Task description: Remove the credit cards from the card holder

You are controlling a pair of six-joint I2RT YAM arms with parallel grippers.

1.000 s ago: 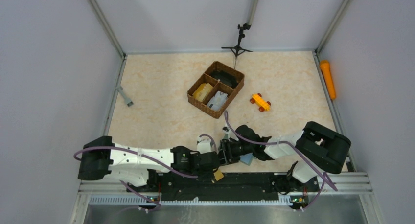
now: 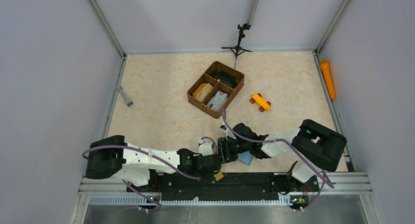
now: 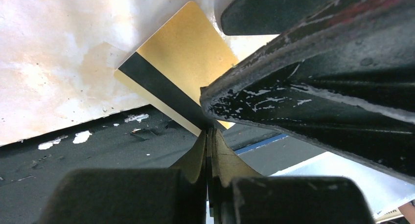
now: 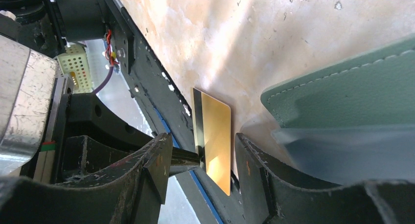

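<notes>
A gold card with a black stripe (image 3: 183,50) juts past the table's front edge. My left gripper is shut, its tips touching the card's striped edge, holding nothing. In the right wrist view the same gold card (image 4: 218,131) shows between the spread fingers of my right gripper, which is part open, with a gap beside the card. One dark right finger (image 3: 303,82) crosses over the card in the left wrist view. The stitched green card holder (image 4: 337,89) lies right of my right gripper; only its blue-green part (image 2: 246,158) shows from above.
A wicker basket (image 2: 204,109) with several items stands at the back middle. A yellow toy car (image 2: 260,102) sits right of it. The two arms nearly meet at the front edge; the table's left and right sides are mostly clear.
The left arm has shifted slightly right, and the right arm slightly left. The gold card stays nearly in place at the front edge. Basket and toy have not moved.
</notes>
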